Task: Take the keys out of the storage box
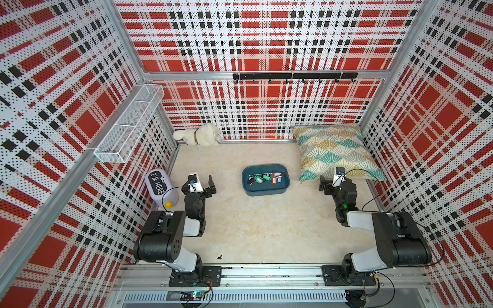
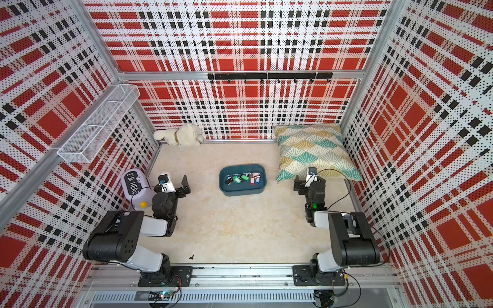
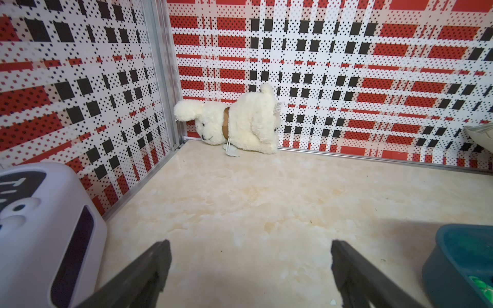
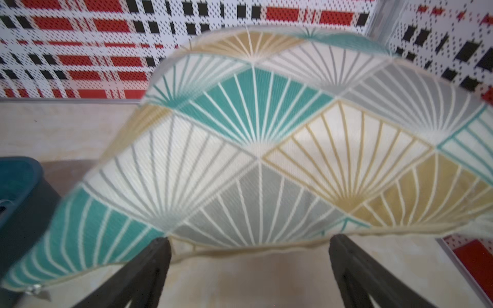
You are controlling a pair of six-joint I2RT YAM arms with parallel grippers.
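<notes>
A teal storage box (image 1: 265, 190) lies in the middle of the floor, holding several small dark, green, red and white items; which of them are keys I cannot clearly tell. In the left wrist view its corner (image 3: 446, 272) shows at the right edge. My left gripper is open and empty, left of the box. My right gripper is open and empty, right of the box and in front of the cushion.
A patterned cushion (image 2: 313, 148) fills the back right, a white plush dog (image 3: 251, 123) lies at the back left, and a lilac "I'M HERE" object (image 1: 159, 187) stands by the left wall. The front middle floor is clear but for a small dark item just left of middle, near the left arm's base.
</notes>
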